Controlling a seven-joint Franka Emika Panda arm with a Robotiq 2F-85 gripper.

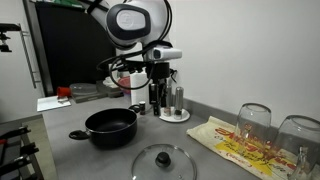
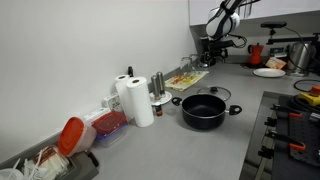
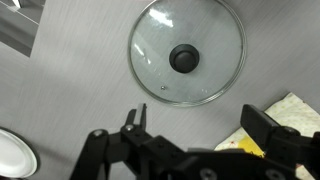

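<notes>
A black two-handled pot (image 1: 112,128) stands uncovered on the grey table. To its right in exterior view 1, a round glass lid (image 1: 150,170) with a black knob (image 1: 164,158) lies flat on the tabletop. Seen from above in the wrist view, the same lid (image 3: 160,62) lies beyond my gripper, whose dark fingers are spread wide apart with no object between them. My arm is raised above the table, clear of both pot and lid.
Two upturned clear glasses (image 1: 252,124) stand on a yellow patterned cloth (image 1: 222,138) at the right. Shakers and bottles stand on a white plate (image 1: 174,117) behind the pot. A paper towel roll (image 2: 140,103) and red containers (image 2: 77,133) appear in exterior view 2.
</notes>
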